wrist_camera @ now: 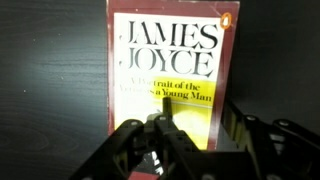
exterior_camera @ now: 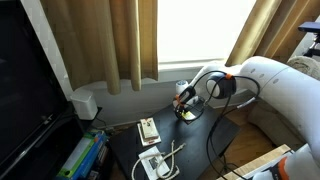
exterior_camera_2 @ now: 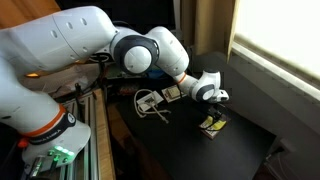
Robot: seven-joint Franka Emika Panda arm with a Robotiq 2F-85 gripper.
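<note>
A paperback (wrist_camera: 160, 75) with "JAMES JOYCE" on a white and yellow cover and a reddish-brown border lies face up on the dark table. In exterior view 2 the same book (exterior_camera_2: 218, 126) shows yellow beneath my gripper (exterior_camera_2: 211, 119). Seen from the wrist, my gripper has a clear gap between its fingers. The left finger overlaps the lower cover in this view, and the right one is by the book's right edge. I cannot tell whether either touches the book. The arm and gripper partly hide the book (exterior_camera: 188, 115) in exterior view 1.
Another pale book (exterior_camera: 148, 131) lies to the left on the table, close to a white power strip (exterior_camera: 154, 166) and its loose white cable (exterior_camera: 174, 160). Bare dark tabletop (exterior_camera_2: 245, 150) stretches around the Joyce book. A wall and curtain (exterior_camera: 110, 40) stand behind.
</note>
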